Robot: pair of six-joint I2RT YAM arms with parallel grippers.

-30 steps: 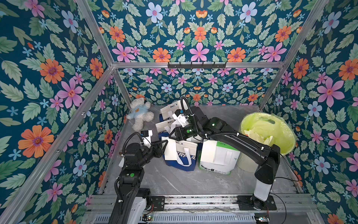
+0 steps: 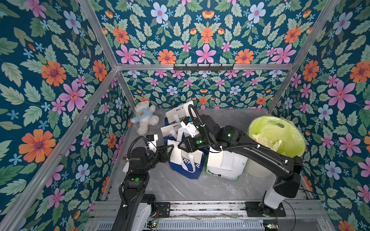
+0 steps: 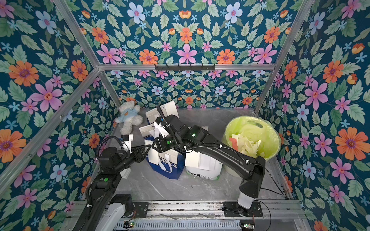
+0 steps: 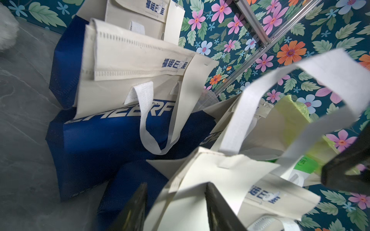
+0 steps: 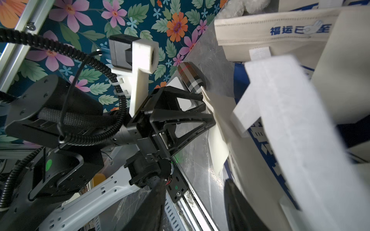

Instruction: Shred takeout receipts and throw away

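Observation:
A blue-and-cream takeout bag (image 2: pixel 185 169) stands mid-table, with a cream paper receipt (image 4: pixel 185 200) on its near left side. My left gripper (image 2: pixel 169 152) is shut on the receipt's edge; in the right wrist view, the left fingertips (image 5: pixel 210 120) pinch the receipt (image 5: pixel 218 148), which hangs beside the bag. My right gripper hovers above the bag near the left one, fingers apart, with no paper visible between them. A white bag handle (image 5: pixel 285 96) looms close on its right. A dark right finger (image 4: pixel 343 165) shows in the left wrist view.
More blue-and-cream bags (image 4: pixel 131 96) stand behind. A white bag (image 2: pixel 227 165) with paper on its front is to the right, beside a lime-lined bin (image 2: pixel 293 142) holding paper scraps. A plush bear (image 2: pixel 145 119) sits back left. The front table is clear.
My right gripper has come slightly forward over the bag, and its arm's elbow has swung rightward. The blue bag's front has shifted slightly. My left arm holds still.

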